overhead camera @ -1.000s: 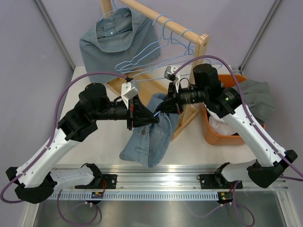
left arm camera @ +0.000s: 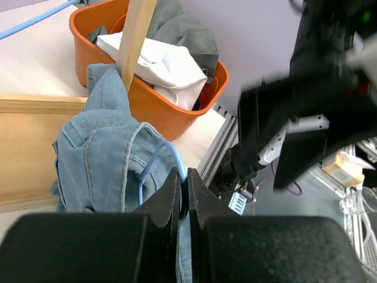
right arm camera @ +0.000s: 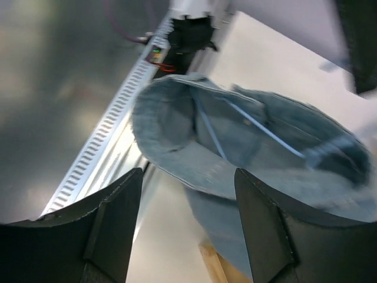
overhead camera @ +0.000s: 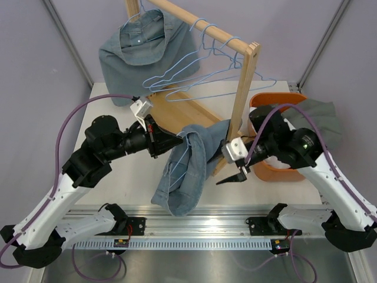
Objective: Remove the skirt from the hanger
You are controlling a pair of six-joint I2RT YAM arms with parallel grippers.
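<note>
The blue denim skirt (overhead camera: 202, 154) hangs low in the middle of the top view, draped around a thin blue hanger (left arm camera: 167, 146). My left gripper (overhead camera: 180, 141) is shut on the hanger's hook, and the skirt droops below it. To the skirt's right, my right gripper (overhead camera: 217, 170) stands open, its fingers parted. In the right wrist view the skirt's waist opening (right arm camera: 194, 159) faces the fingers (right arm camera: 118, 218), with hanger arms (right arm camera: 253, 119) inside it. Nothing shows gripped between those fingers.
A wooden rack (overhead camera: 241, 88) stands behind, carrying several empty blue hangers (overhead camera: 177, 86) and another denim garment (overhead camera: 146, 56). At right is an orange basket (overhead camera: 277, 175) holding white cloth, with grey-green cloth (overhead camera: 318, 121) over it. White table surface is bare at left.
My right gripper has left the hanger's top, swung down and towards the front, and its fingers have spread. The left gripper has shifted slightly left with the hanger; the skirt hangs a little lower.
</note>
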